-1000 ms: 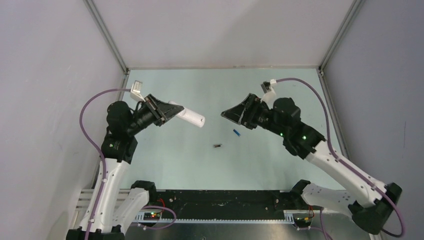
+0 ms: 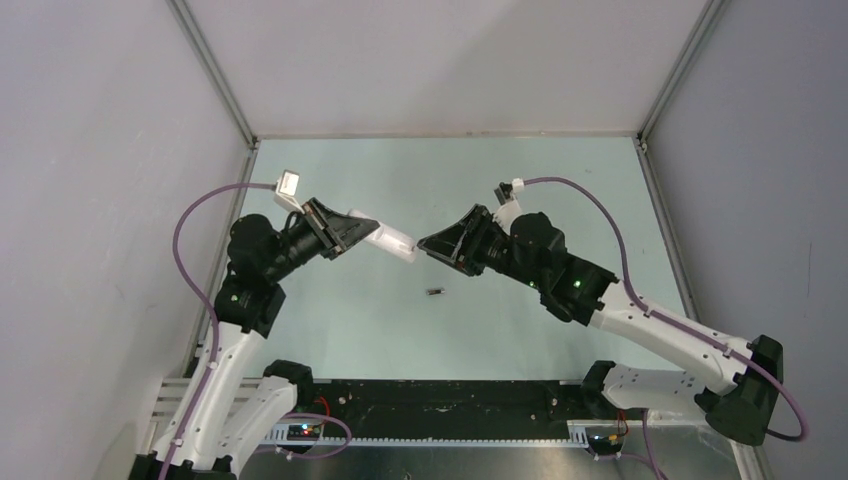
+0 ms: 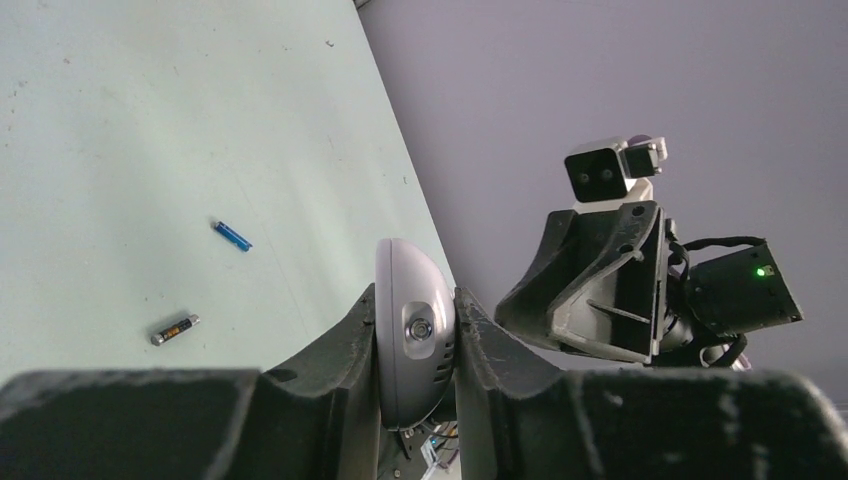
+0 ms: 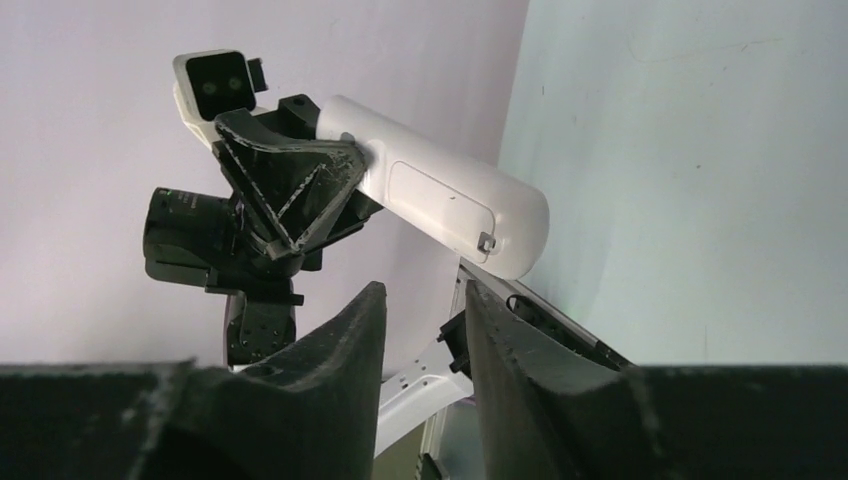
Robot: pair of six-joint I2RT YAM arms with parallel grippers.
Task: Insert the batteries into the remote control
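Observation:
The white remote control (image 2: 392, 240) is held in the air by my left gripper (image 2: 362, 225), shut around it; in the right wrist view its back shows, with the battery cover and small latch (image 4: 486, 241) at the free end. My right gripper (image 2: 428, 245) faces that end from a short distance, fingers slightly apart and empty in the right wrist view. Two batteries lie on the table: a black one (image 3: 175, 329) and a blue one (image 3: 231, 235); from above, the blue one is hidden by the right arm.
The pale table (image 2: 350, 330) is mostly clear below both grippers. Walls and metal rails border it at the back and sides, with a dark strip along the front edge.
My right gripper has moved left, closer to the remote and now covering the blue battery from above. The left gripper and remote have shifted slightly right and down in the top view.

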